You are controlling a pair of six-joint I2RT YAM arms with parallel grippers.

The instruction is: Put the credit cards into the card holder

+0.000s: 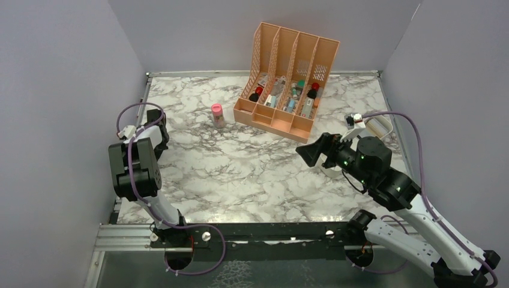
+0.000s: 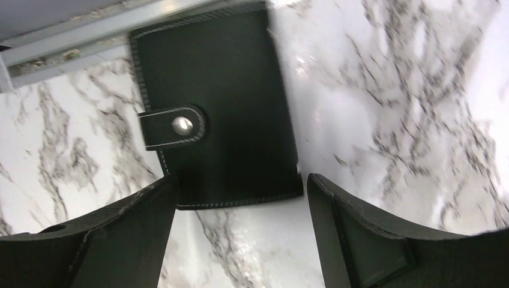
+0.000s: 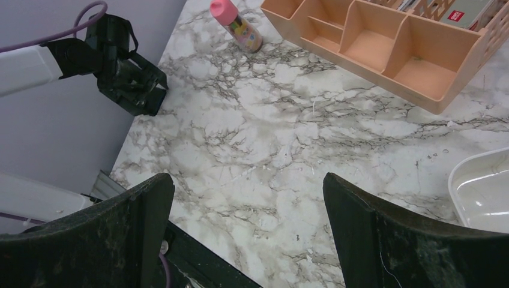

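Observation:
A black leather card holder (image 2: 228, 102) with a snap strap lies flat on the marble table at the left edge. My left gripper is low over its near edge, fingers apart on either side of it; whether they touch it is unclear. In the top view the arm largely hides the holder. My right gripper hangs open above the right side of the table, nothing between its fingers. I cannot make out any credit cards.
A tan organizer (image 1: 273, 123) full of small items stands at the back, a pink-lidded bottle (image 1: 218, 117) left of it. A white tray (image 3: 480, 192) is at the right, partly under my right arm. The middle of the table is clear.

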